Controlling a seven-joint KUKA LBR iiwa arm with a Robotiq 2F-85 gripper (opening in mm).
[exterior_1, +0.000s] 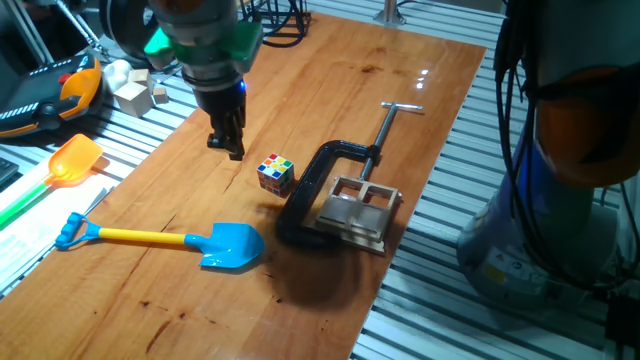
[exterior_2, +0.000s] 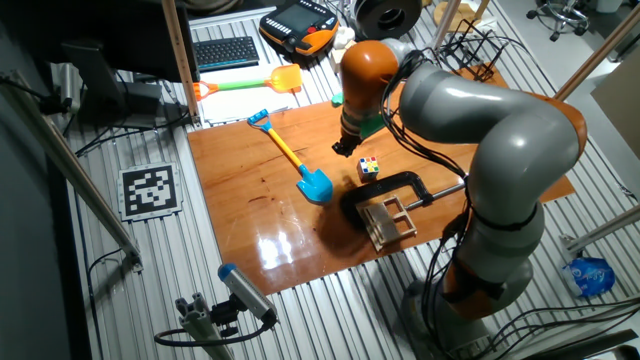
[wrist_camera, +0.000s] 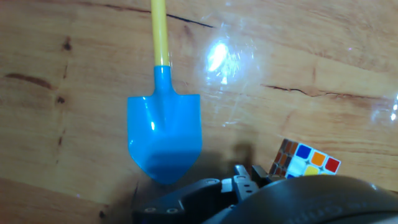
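My gripper (exterior_1: 227, 148) points down above the wooden table, apart from everything on it. In exterior view 1 it appears behind and to the left of a small Rubik's cube (exterior_1: 276, 174). A toy shovel with a blue blade (exterior_1: 231, 246) and yellow shaft (exterior_1: 145, 236) lies flat on the table. From the wrist camera, the blue blade (wrist_camera: 165, 127) shows left of centre, while the cube (wrist_camera: 308, 160) is partly covered by the dark gripper body. Fingers (wrist_camera: 244, 182) show at the bottom edge; how far apart they stand is unclear. No object is seen held.
A black C-clamp (exterior_1: 311, 187) lies beside the cube, with a small wooden frame (exterior_1: 357, 214) against it. An orange-and-green shovel (exterior_2: 285, 79) rests beyond the table edge, near a control pendant (exterior_2: 298, 25). Bare wood (exterior_2: 235, 200) spreads around the blue shovel.
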